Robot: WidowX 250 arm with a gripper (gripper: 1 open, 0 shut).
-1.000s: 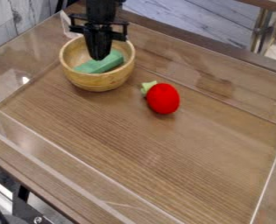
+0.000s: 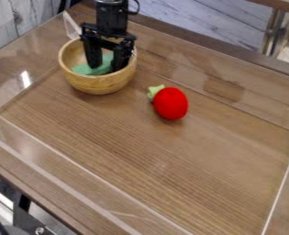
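Note:
My black gripper (image 2: 107, 41) hangs at the top, its fingers reaching down into a wooden bowl (image 2: 100, 85), open, over a green object (image 2: 95, 68) lying inside. The gripper partly hides that object, and whether they touch I cannot tell. A red object (image 2: 170, 105) with a small green part, like a strawberry, lies on the wooden table (image 2: 172, 174) to the right of the bowl.
The table is otherwise clear across the front and right. A pale wall or board (image 2: 18, 27) is at the top left, and a wooden ledge (image 2: 272, 7) is at the top right corner.
The gripper has come down lower into the bowl, over the green object, now covering more of it. The red object has not moved.

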